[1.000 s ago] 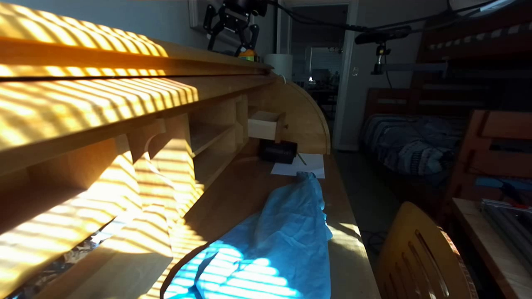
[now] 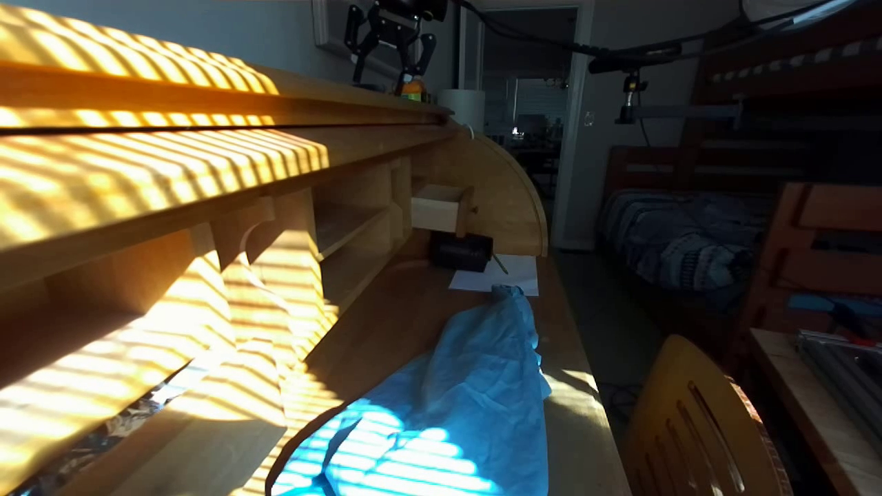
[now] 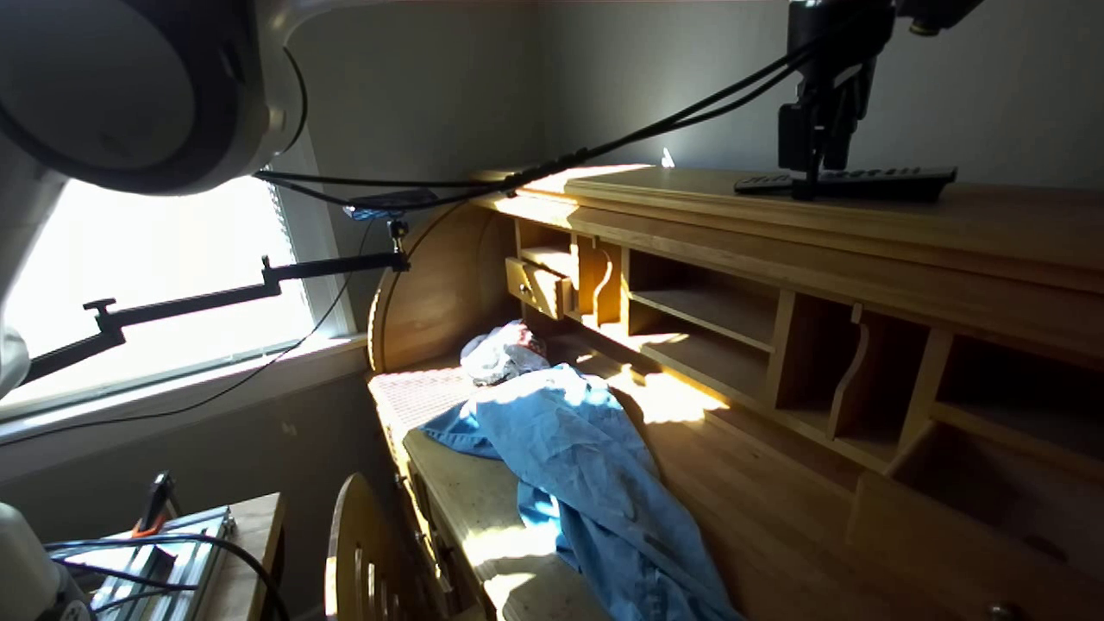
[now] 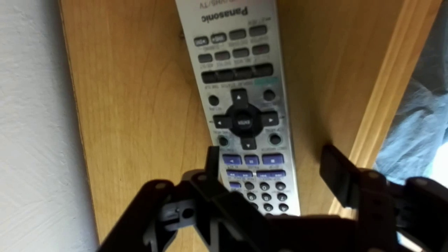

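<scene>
A silver remote control (image 4: 247, 121) with dark and purple buttons lies flat on the wooden top of the desk hutch (image 4: 138, 105). My gripper straddles its lower half in the wrist view, fingers part open. The left finger (image 4: 212, 161) is right by the remote's left edge; whether it touches I cannot tell. A clear gap separates the right finger (image 4: 334, 172) from the other edge. Exterior view 2 has the gripper (image 3: 812, 185) pointing down at the dark-looking remote (image 3: 880, 181). From exterior view 1, the gripper (image 2: 380, 84) shows low over the hutch top.
A wall (image 4: 37, 126) runs close along one side of the hutch top, with a ledge edge (image 4: 386, 92) on the other. Blue cloth (image 3: 580, 445) covers part of the desk below. An orange object (image 2: 413, 87) sits beyond the gripper. An open drawer (image 3: 535, 286) juts out.
In exterior view 1 my gripper has shifted slightly to the right, and its fingers look a little closer together. The cloth and desk look the same.
</scene>
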